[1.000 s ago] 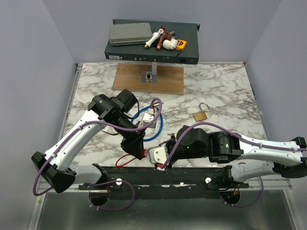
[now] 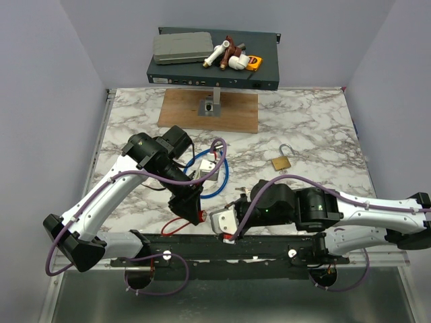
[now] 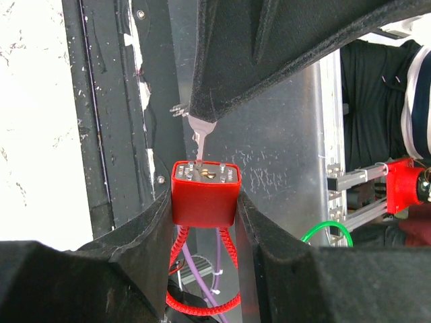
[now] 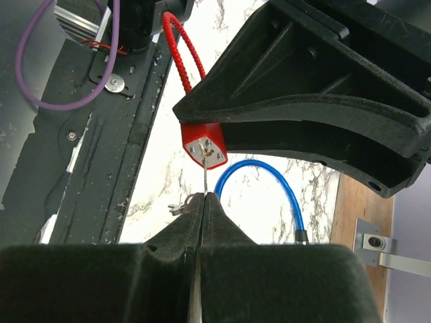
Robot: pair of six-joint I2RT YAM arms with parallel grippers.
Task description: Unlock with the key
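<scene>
A red padlock (image 3: 205, 202) with a red cord is clamped between the fingers of my left gripper, its keyhole face uncovered. My right gripper is shut on a thin silver key (image 3: 201, 132), whose blade sticks out from the fingertips. In the right wrist view the key blade (image 4: 205, 176) lines up closely with the keyhole (image 4: 207, 153). Its tip is at or very near the lock face; whether it is inside I cannot tell. From the top, the padlock (image 2: 202, 216) shows as a small red spot between the two hands.
A brass padlock (image 2: 281, 163) with a raised shackle lies on the marble table at right. A blue cable (image 2: 225, 178) loops behind the hands. Farther back are a wooden board (image 2: 176, 111) with a latch and a dark shelf (image 2: 202, 77) holding several items.
The right hand has shifted slightly to the right and turned a little, its purple cable moving along. The left arm and the padlock look unmoved.
</scene>
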